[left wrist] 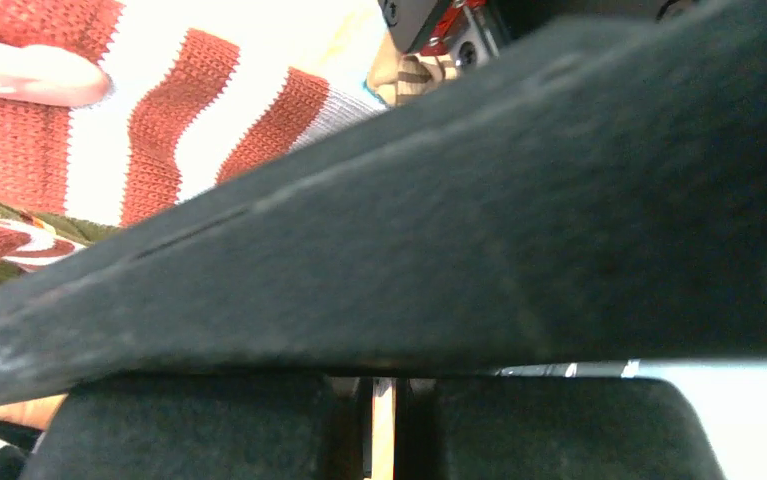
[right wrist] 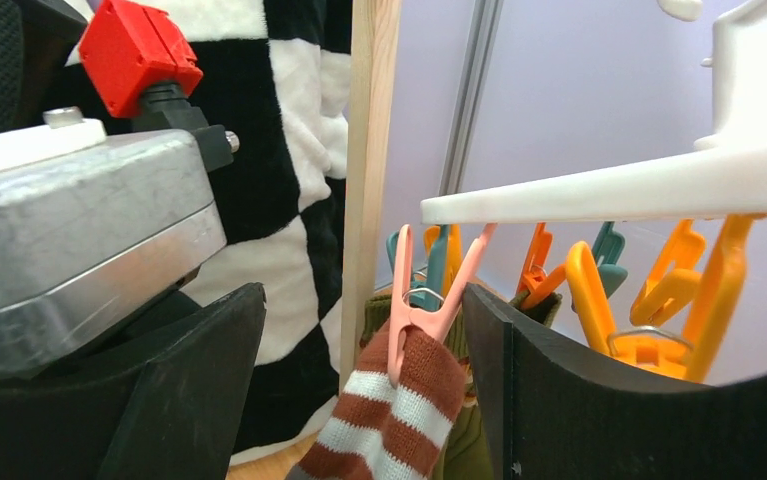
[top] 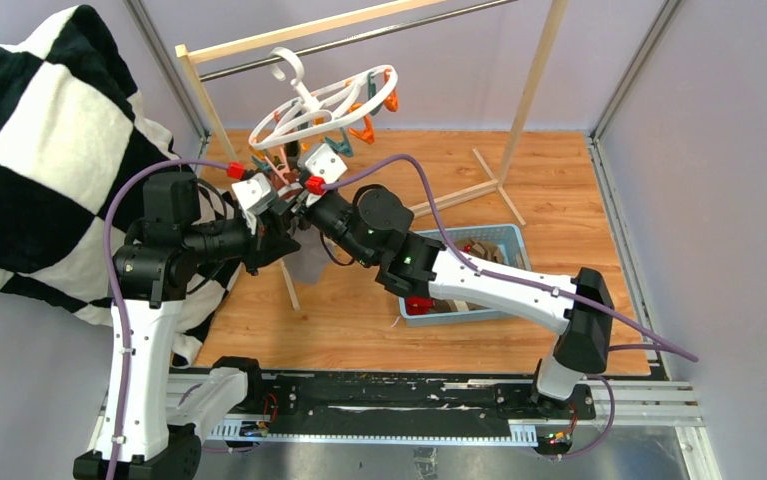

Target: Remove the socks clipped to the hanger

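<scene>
The white clip hanger [top: 324,115] hangs from the rack. In the right wrist view a pink clip [right wrist: 424,310] holds a rust-and-white striped sock [right wrist: 379,420]. My right gripper is part open around that sock, just below the clip. My left gripper [top: 277,230] is at the sock from the left, its fingers largely hidden in the top view; in the left wrist view it looks shut, with the striped knit [left wrist: 209,110] close by, a dark finger of the other gripper filling much of that view. Other clips, some with olive fabric, hang behind.
A blue bin [top: 464,316] with items sits right on the wooden floor [top: 559,250]. A checkered black-and-white cushion [top: 49,130] fills the left. Rack posts [top: 524,110] stand around the hanger.
</scene>
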